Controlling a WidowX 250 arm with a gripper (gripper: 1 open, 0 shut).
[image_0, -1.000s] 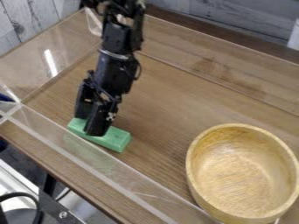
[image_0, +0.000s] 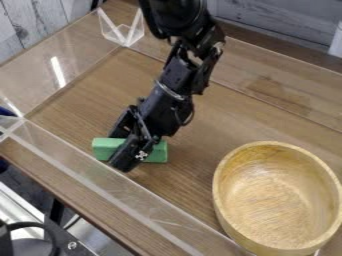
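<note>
A green block (image_0: 152, 152) lies on the wooden table near its front-left edge. My black gripper (image_0: 131, 148) is down over the block, its fingers on either side, open; whether they touch the block is unclear. The arm reaches down from the top centre and covers part of the block.
A large tan bowl (image_0: 275, 195) stands at the right front. Clear panels (image_0: 80, 165) run along the left and front edges. The table (image_0: 267, 110) is bare at the centre right and back.
The gripper has come lower and forward onto the block, which now lies more level and hidden in its middle by the fingers.
</note>
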